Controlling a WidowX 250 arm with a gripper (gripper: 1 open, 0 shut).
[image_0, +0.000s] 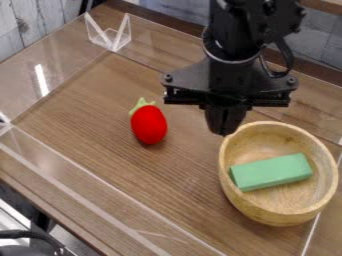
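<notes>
My gripper (227, 118) is a black shape in the upper middle of the camera view, above the table and just behind a pale wooden bowl (305, 200). It looks shut, with nothing visible between its fingers. A green block (270, 171) lies in the bowl at the lower right. A red vegetable (150, 124) with a green stem, like a tomato or pepper, lies to the left of the gripper, apart from it.
A white wire or plastic basket-like piece (107, 30) is at the back left. The wooden table (107, 190) is largely clear on the left and at the front. Wall edges border the back.
</notes>
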